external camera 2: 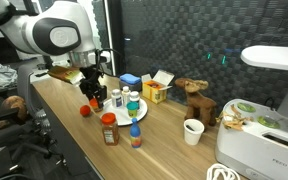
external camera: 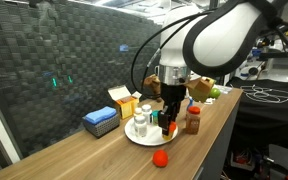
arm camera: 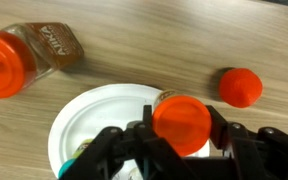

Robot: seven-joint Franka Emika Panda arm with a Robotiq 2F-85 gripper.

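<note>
My gripper [external camera: 170, 124] is shut on a small bottle with an orange-red cap [arm camera: 181, 125]. In the wrist view that cap fills the space between the fingers and hides most of the bottle's body. In exterior view 2 the gripper [external camera 2: 95, 99] has the held bottle over the near edge of the white plate [external camera 2: 145, 115]. Seen from above, the bottle overlaps the plate's rim [arm camera: 66, 118]; whether it touches the plate, I cannot tell.
White-capped bottles [external camera: 140, 127] and a teal-lidded jar [external camera 2: 134, 98] stand on the plate. Close by are a red round item [external camera: 161, 158], a red-lidded spice jar [external camera 2: 109, 128] and a blue bottle [external camera 2: 135, 134]. A grey basket with a blue cloth on top lies left of the plate in exterior view 1, with bare wood beyond it.
</note>
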